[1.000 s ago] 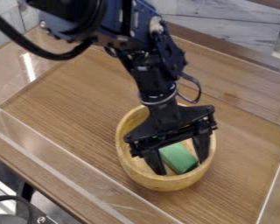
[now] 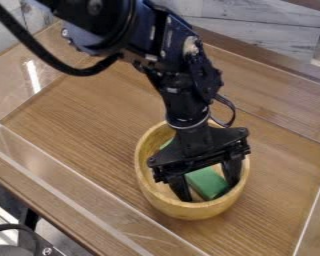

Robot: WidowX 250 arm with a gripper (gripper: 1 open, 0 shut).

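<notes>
My black gripper (image 2: 203, 170) reaches down into a round yellow bowl (image 2: 155, 190) at the lower middle of the camera view. Its fingers are spread open over a green block (image 2: 206, 183) lying inside the bowl. The fingertips are low within the rim, and part of the block is hidden beneath the gripper.
The wooden tabletop (image 2: 76, 120) is clear to the left and right of the bowl. A pale grey wood-patterned wall (image 2: 263, 30) runs along the back. A black cable loops at the lower left corner.
The gripper has shifted very slightly over the bowl, staying open around the green block. The bowl looks unmoved.
</notes>
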